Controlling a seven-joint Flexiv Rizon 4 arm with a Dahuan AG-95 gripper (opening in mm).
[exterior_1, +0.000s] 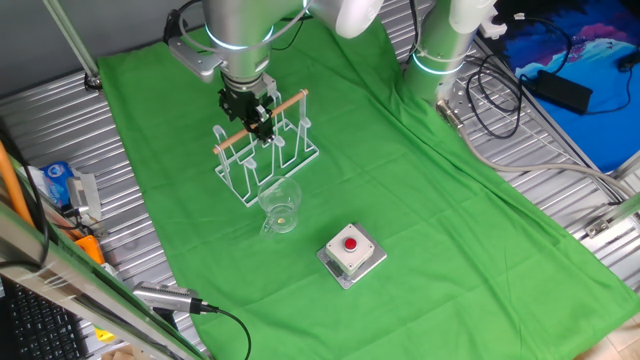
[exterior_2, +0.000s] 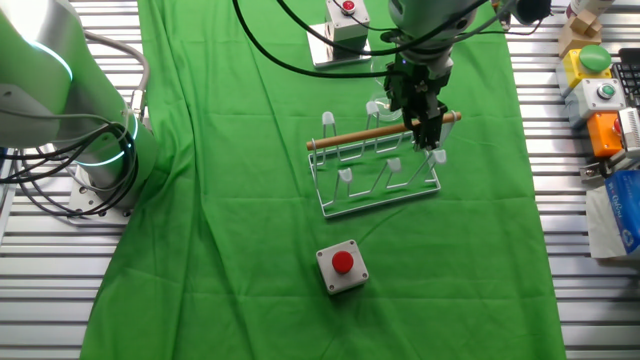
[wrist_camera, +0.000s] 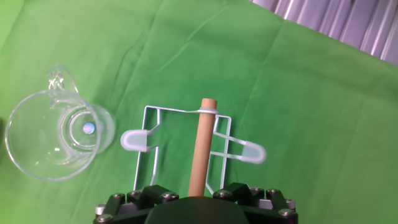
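Note:
A white wire rack with a wooden top bar (exterior_1: 293, 103) stands on the green cloth, its prongs tipped with pale caps (wrist_camera: 254, 152). Over that bar is my black gripper (exterior_1: 262, 130), pointing down, also seen above the rack in exterior view 2 (exterior_2: 428, 138). In the wrist view the bar (wrist_camera: 203, 143) runs beneath the gripper, between its black finger linkages. The fingertips are hidden, so whether they touch the bar does not show. Beside the rack is a clear glass mug (exterior_1: 281, 207); in the wrist view the mug (wrist_camera: 53, 137) lies left, handle toward the top.
A grey box with a red button (exterior_1: 350, 244) sits on the cloth near the mug. Another red-button box (exterior_2: 342, 265) is on the rack's other side. Black cables (exterior_2: 300, 68) cross above the cloth in exterior view 2. Wide stretches of cloth (exterior_1: 480, 270) are bare.

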